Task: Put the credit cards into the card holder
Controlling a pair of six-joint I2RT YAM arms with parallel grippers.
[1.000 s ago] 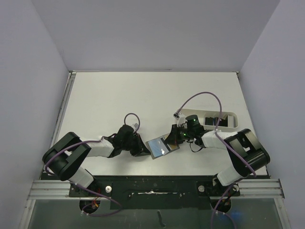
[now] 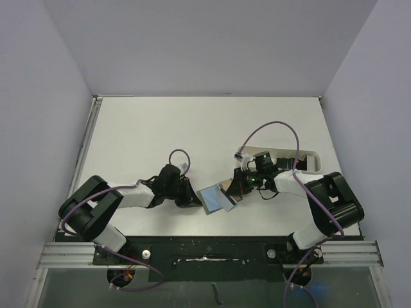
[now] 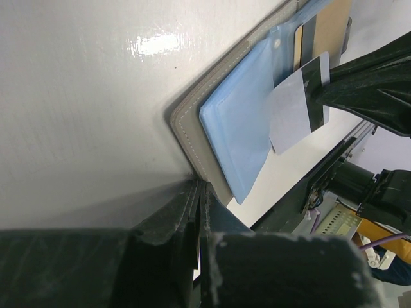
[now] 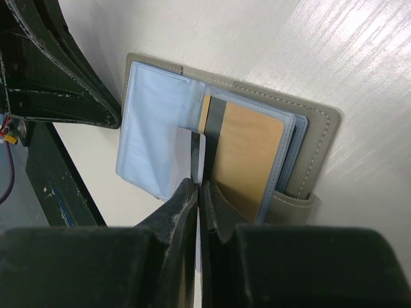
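Note:
The open card holder (image 2: 210, 199) lies near the table's front edge, its blue pocket (image 3: 234, 115) and grey stitched border visible, with a tan card (image 4: 247, 154) in it. My right gripper is shut on a white card (image 4: 180, 157) with a dark stripe, over the holder's middle. My left gripper is shut at the holder's left end, touching its grey border, with no card showing between its fingers.
A white tray (image 2: 310, 163) with dark items sits at the right behind the right arm. The back and left of the table (image 2: 154, 128) are clear.
The white card in my right gripper now shows further toward the front over the blue pocket. The right gripper has shifted slightly; the left has barely moved.

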